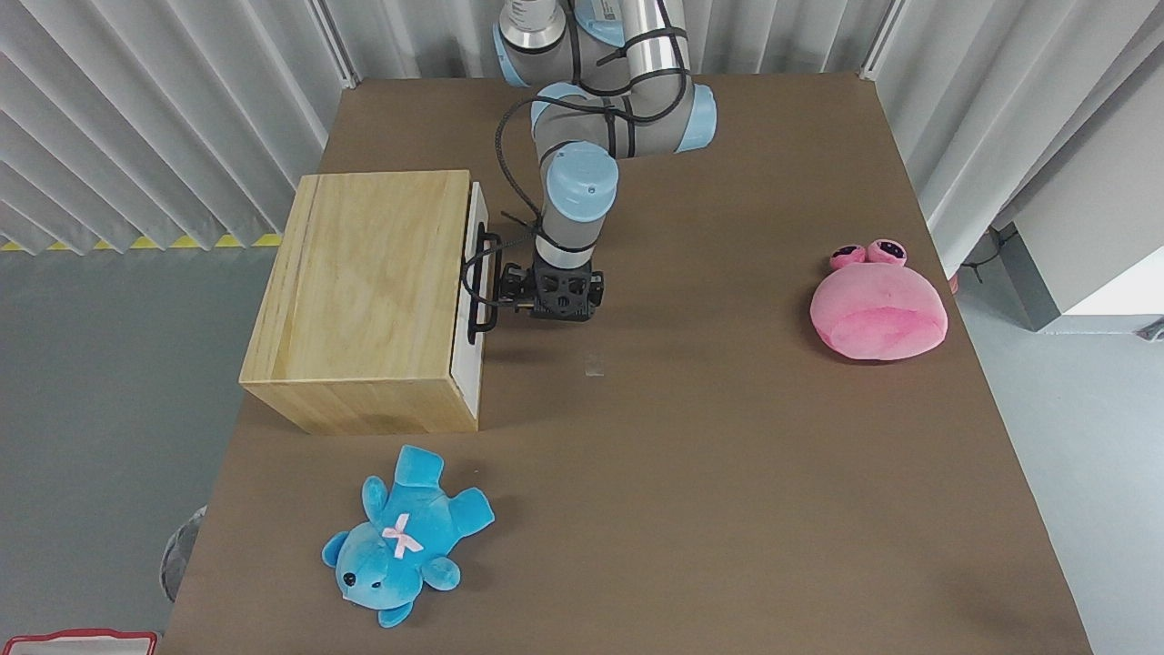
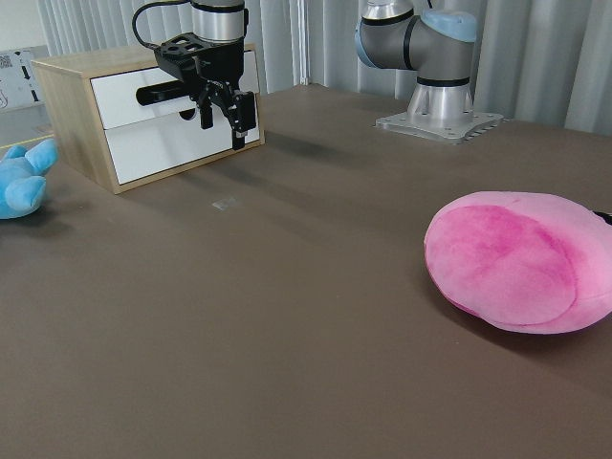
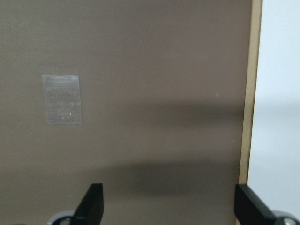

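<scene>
The wooden cabinet (image 1: 351, 286) stands at the left of the table, its white drawer fronts (image 2: 172, 143) flush with the body. My gripper (image 1: 551, 295) is at the upper drawer's black handle (image 1: 479, 284), fingers pointing down. In the wrist view its two black fingertips stand apart over the table (image 3: 154, 70), beside the cabinet's wooden edge (image 3: 248, 93) and white front, with nothing seen between them.
A blue plush bear (image 1: 398, 540) lies in front of the cabinet. A pink plush toy (image 1: 878, 311) sits on the right. The middle and front right of the table are clear.
</scene>
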